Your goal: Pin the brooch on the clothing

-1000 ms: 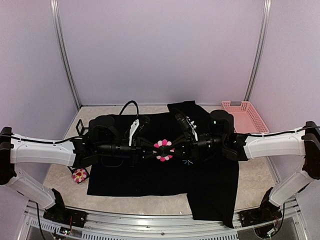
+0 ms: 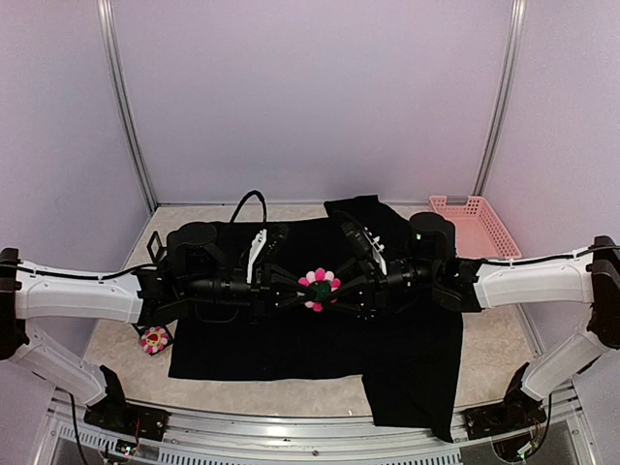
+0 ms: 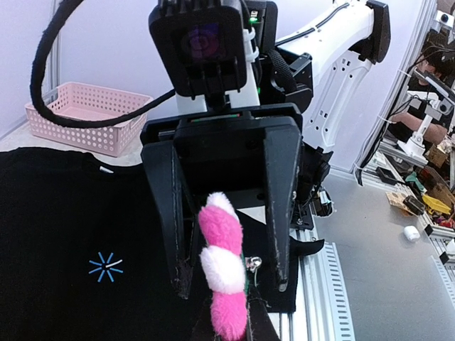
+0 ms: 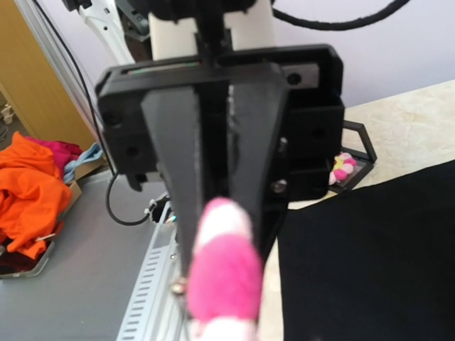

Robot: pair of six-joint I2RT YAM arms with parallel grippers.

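Observation:
A flower brooch [image 2: 321, 275] with plush pink and white petals and a dark green middle is held above the black shirt [image 2: 281, 349]. My left gripper [image 2: 300, 292] is shut on it; its fingertips are hidden behind the petals in the right wrist view. Facing it from the right, my right gripper [image 2: 341, 294] has its fingers spread to either side of the brooch [image 3: 226, 273] in the left wrist view. A small metal piece [image 3: 253, 263] shows beside the petals there, near one right finger [image 3: 281, 213]. Whether that finger touches it I cannot tell.
A pink basket [image 2: 484, 228] stands at the back right. At the left, a second flower [image 2: 154, 339] lies in a dark hexagonal holder [image 4: 359, 170]. The shirt carries a blue star-like print [image 3: 105, 267]. Bare table shows in front of the shirt.
A second ago the right fingers covered more of the brooch's middle; now its green centre shows. My right gripper shifted slightly, hiding the blue print in the top view. The left arm barely moved.

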